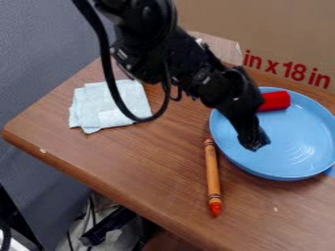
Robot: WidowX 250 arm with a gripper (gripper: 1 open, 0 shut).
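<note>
The black arm reaches down from the top, its gripper [249,132] low over the left part of a blue plate [295,152]. Whether its fingers are open or shut, or hold anything, is hard to tell. A red cylinder [275,99] is on the plate's back rim area, partly hidden behind the gripper.
An orange crayon [213,181] lies on the wooden table [118,167] left of the plate. A folded pale cloth [98,108] lies at the left. A cardboard box [288,39] stands behind. The table's front left is clear.
</note>
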